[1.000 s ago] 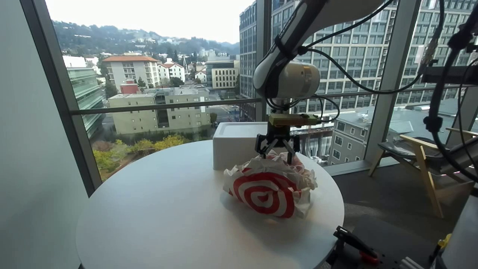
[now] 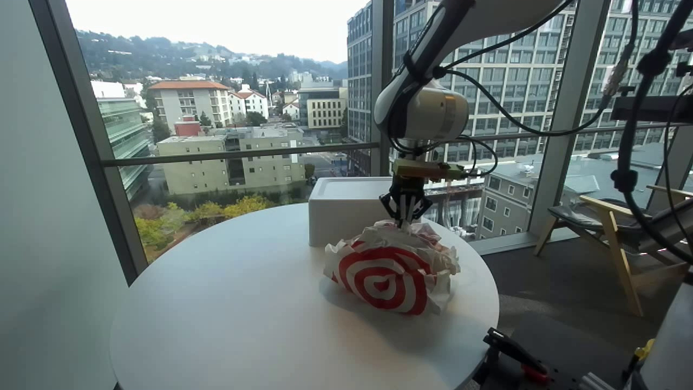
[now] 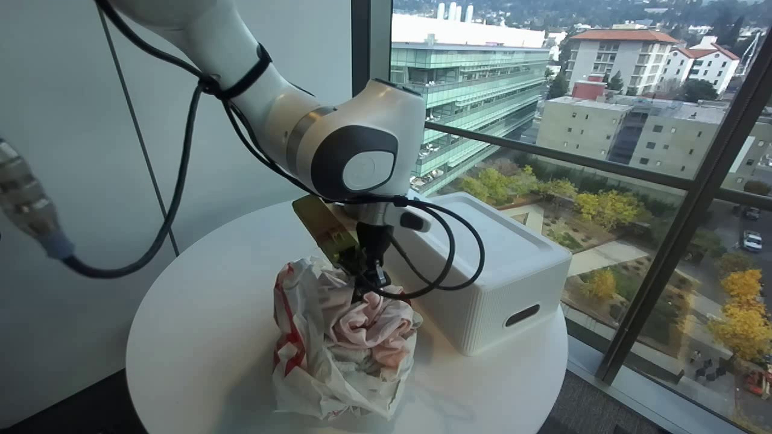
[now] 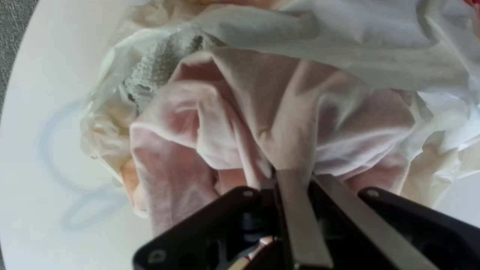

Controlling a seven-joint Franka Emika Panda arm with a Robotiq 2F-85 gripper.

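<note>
A crumpled white plastic bag with a red ring pattern rests on the round white table. Its mouth faces up, and a bunched pale pink cloth fills the opening. My gripper points straight down into the bag's mouth. In the wrist view a raised fold of the pink cloth runs between the fingers, and the gripper is shut on it. Most of the cloth still lies inside the bag. A grey-white textured piece shows beside the cloth in the bag; what it is I cannot tell.
Close behind the bag stands a white lidded box with a handle slot. The left part of the table is bare. Cables loop around my wrist. Tall windows border the table's far side.
The fingers were spread apart over the bag's mouth a second ago; now they have come together on the cloth. The arm has shifted slightly right in exterior view 1. The bag has barely moved.
</note>
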